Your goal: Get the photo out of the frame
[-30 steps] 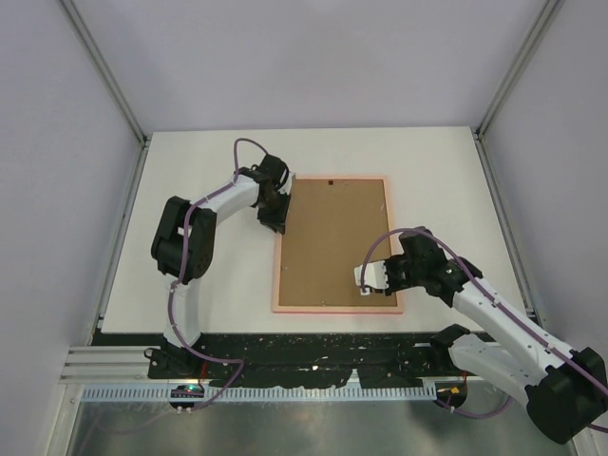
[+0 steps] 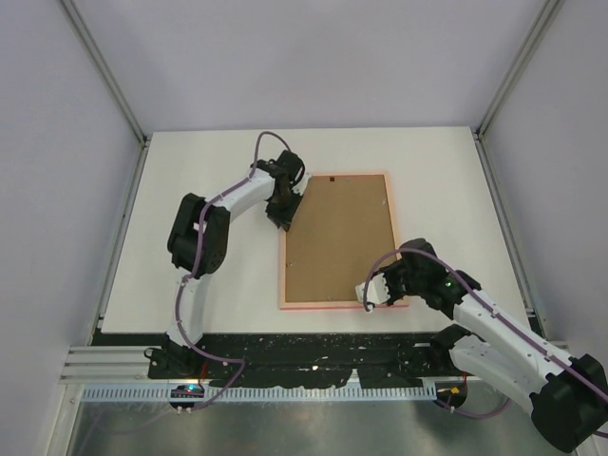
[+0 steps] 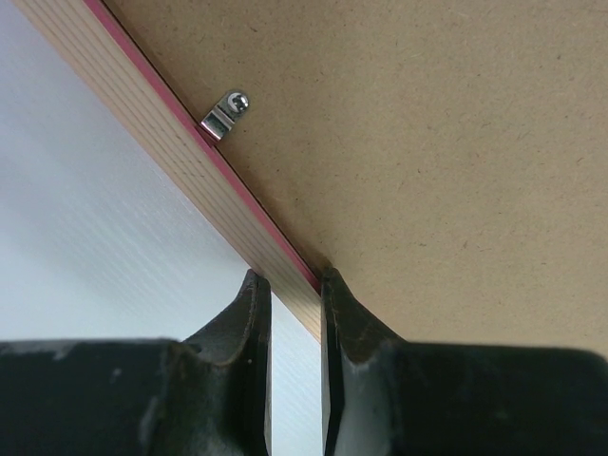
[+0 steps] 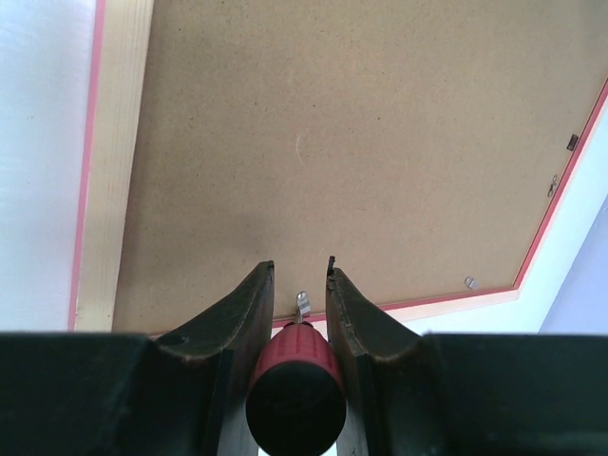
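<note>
The photo frame lies back side up on the white table, its wooden rim with a pink-red edge (image 2: 282, 271) around a brown backing board (image 2: 337, 228). No photo shows. At the left rim, my left gripper is shut on the frame's wooden side, one finger outside and one inside. Above that point a metal clip (image 3: 226, 114) sits at the board's edge. My right gripper is shut on a red-handled tool (image 4: 296, 356) with a dark end. The tool reaches a small metal clip (image 4: 303, 303) at the rim; whether it touches is unclear.
More clips, one silver (image 4: 469, 282) and one dark (image 4: 573, 142), line the frame's rim. Free white table (image 2: 437, 180) surrounds the frame. Grey walls (image 2: 47, 190) stand on the sides.
Over the last second, the frame has shifted slightly right and a little away from the front edge, together with my left gripper. My right gripper has moved a little forward toward the near rim.
</note>
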